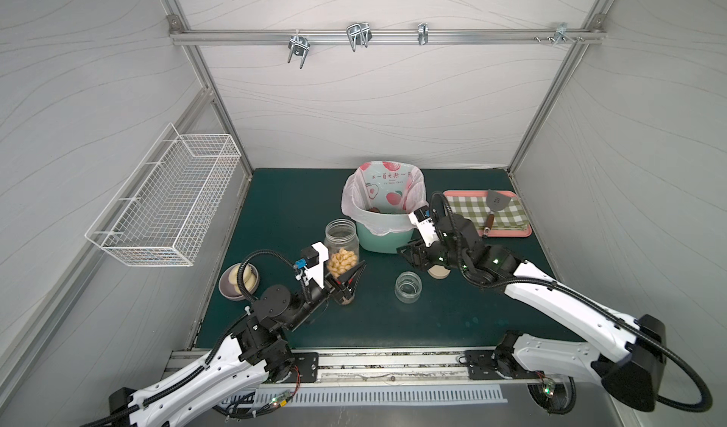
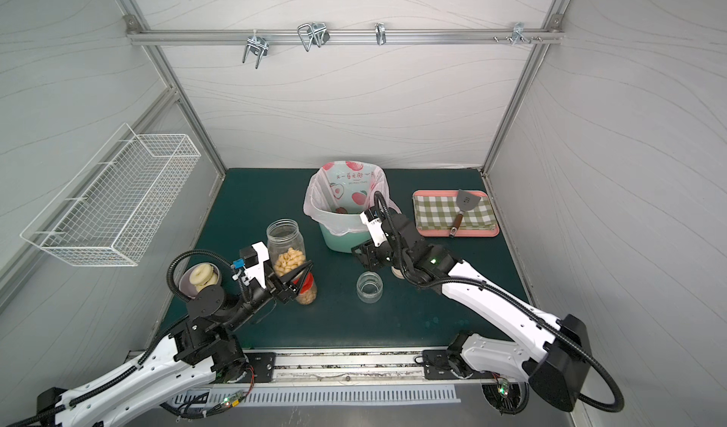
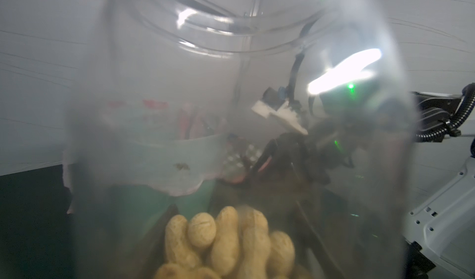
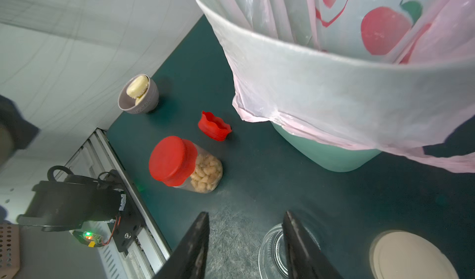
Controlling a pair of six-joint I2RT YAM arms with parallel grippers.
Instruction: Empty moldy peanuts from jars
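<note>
My left gripper (image 1: 345,275) is shut on an uncapped glass jar (image 1: 340,241) of peanuts (image 3: 225,239), held upright at front centre; it fills the left wrist view. My right gripper hangs open before the lined bin (image 4: 321,150), with nothing between its fingers. Below it are an empty glass (image 1: 407,287) and a beige disc (image 4: 410,259). A red-lidded jar of peanuts (image 4: 183,165) and a loose red cap (image 4: 213,126) are on the mat.
A bowl (image 1: 224,283) with pale items stands at the left. A pink tray (image 2: 484,232) with a cloth and spatula lies at the back right. A wire basket (image 1: 174,199) hangs on the left wall.
</note>
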